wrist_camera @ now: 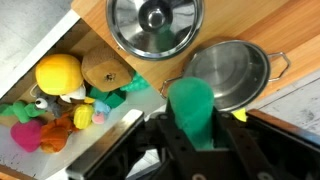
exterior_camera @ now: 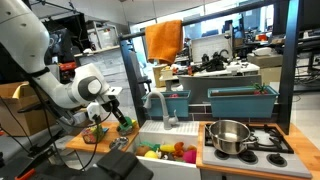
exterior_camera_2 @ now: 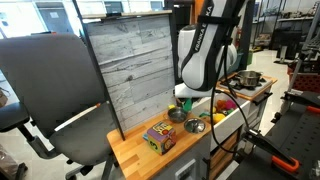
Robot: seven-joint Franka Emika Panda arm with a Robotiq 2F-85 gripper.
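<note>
My gripper is shut on a green object (wrist_camera: pixel 190 98), whose exact kind I cannot tell. In the wrist view, this object covers part of the rim of a small metal pot (wrist_camera: pixel 228 62). Exterior view 1 has the green object (exterior_camera: pixel 125 125) low at the pot, hiding most of it. From the other side, the green object (exterior_camera_2: pixel 186 104) shows right by the rim of the pot (exterior_camera_2: pixel 178 115). Whether its lower end is inside the pot or just above it, I cannot tell.
Beside the pot lies a round metal lid or bowl (wrist_camera: pixel 155 18) on the wooden counter. A colourful box (exterior_camera_2: pixel 160 136) stands close by. The sink (exterior_camera: pixel 166 144) holds several toys. Farther right, a larger pot (exterior_camera: pixel 230 136) sits on the stove (exterior_camera: pixel 262 147).
</note>
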